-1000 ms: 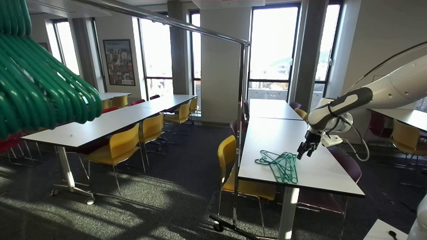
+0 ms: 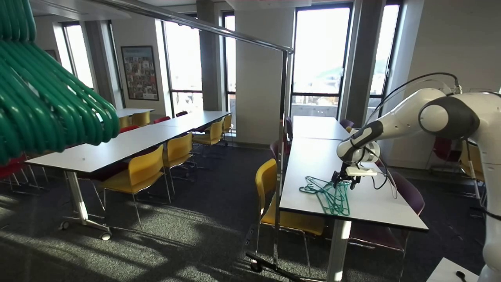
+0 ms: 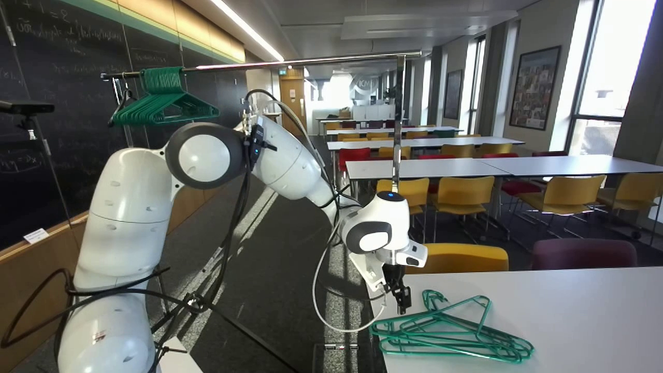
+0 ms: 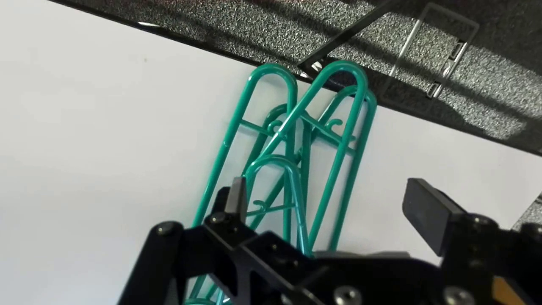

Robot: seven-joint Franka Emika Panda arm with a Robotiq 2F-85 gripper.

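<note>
Several green plastic hangers point(image 2: 336, 197) lie tangled in a pile on the white table near its front edge. In the wrist view the hangers point(image 4: 333, 178) run from the table's edge down beneath my gripper. The fingers are wide apart, with nothing gripped. The left finger point(image 4: 236, 198) overlaps the pile in this view, while the right one point(image 4: 429, 216) is over bare table. From the side, my gripper point(image 3: 404, 301) hangs just above the hangers point(image 3: 460, 335), fingers pointing down; whether they touch cannot be told. More green hangers point(image 3: 164, 102) hang on the metal rail.
The rail's upright post point(image 2: 282, 131) stands beside the table. A yellow chair point(image 2: 267, 188) is tucked in at that side and a purple chair point(image 2: 407, 192) at the other. Farther along, the table top point(image 2: 310, 152) is clear. A cable loops from the wrist.
My gripper has moved leftward in exterior view 1, from the right side of the hanger pile to over it. The hangers have not visibly shifted.
</note>
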